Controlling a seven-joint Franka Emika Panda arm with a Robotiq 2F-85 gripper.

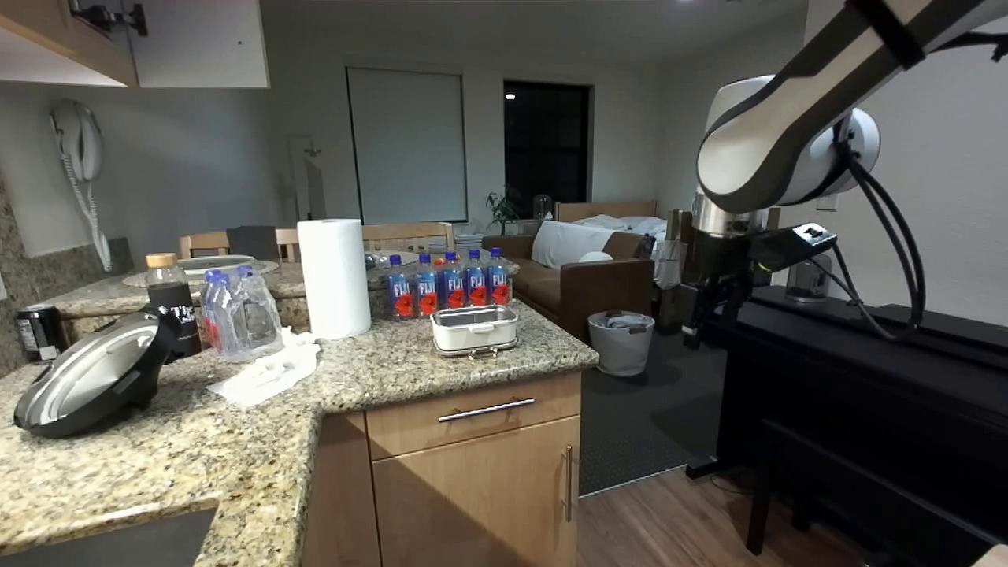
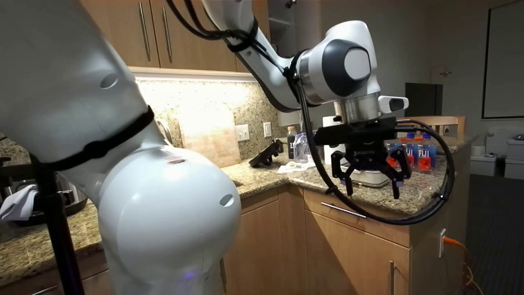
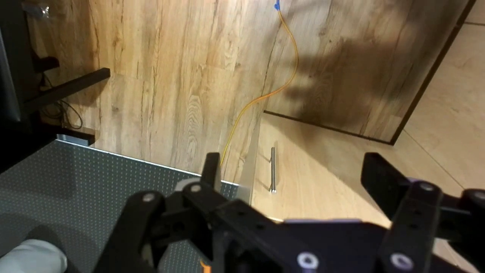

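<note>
In the second exterior view my gripper points down with its fingers spread wide and nothing between them. The first exterior view has the same gripper at the right, out in the air away from the counter. A white rectangular container sits near the counter's end. Behind it several Fiji water bottles stand in a row. Left of these is an upright paper towel roll. From the wrist, the floor with a yellow cable on it, a cabinet door with a metal handle and, at the left, black furniture legs and a dark grey dotted surface show below the open fingers.
Clear empty bottles, a crumpled paper towel and a tilted black lid occupy the counter's left part. The granite front is bare. A black piano-like piece stands at the right; a white bin is on the floor.
</note>
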